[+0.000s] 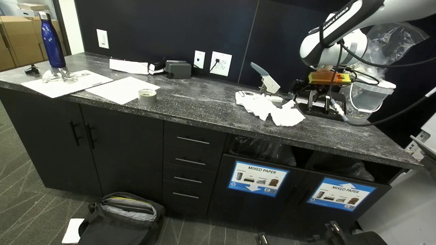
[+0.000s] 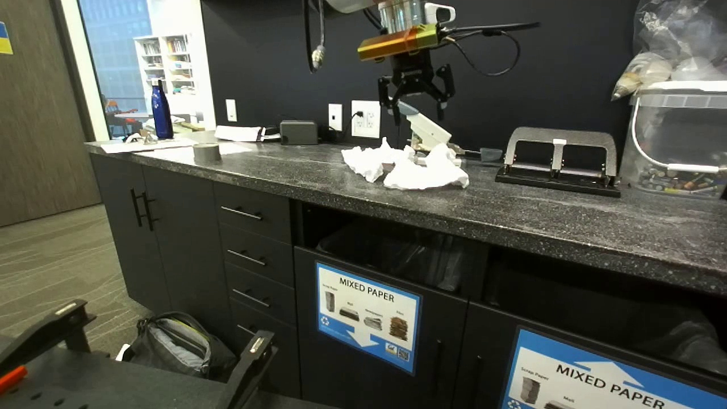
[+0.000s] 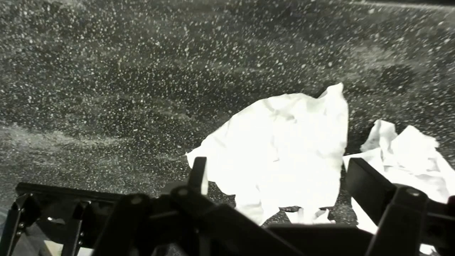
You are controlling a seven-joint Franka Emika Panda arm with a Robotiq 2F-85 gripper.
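Note:
Two crumpled white papers lie on the dark counter. In the wrist view the larger-looking paper point(image 3: 281, 153) shows between and beyond my fingertips, and the other paper point(image 3: 409, 158) is at the right, partly behind a finger point(image 3: 369, 187). Exterior view 2 has the near paper point(image 2: 429, 174) below my gripper point(image 2: 417, 109), which hangs open in the air with nothing between its fingers. The other paper point(image 2: 371, 160) sits just left of it. Seen from exterior view 1, the gripper point(image 1: 321, 106) is right of the near paper point(image 1: 288, 115).
Behind the papers stands a stapler with its top raised point(image 2: 426, 129). A black hole punch point(image 2: 559, 160) and a clear bucket point(image 2: 678, 143) are to the right. Farther left are a tape roll point(image 1: 147, 97), flat sheets point(image 1: 122, 89) and a blue bottle point(image 1: 52, 41). Bins open below the counter's front edge.

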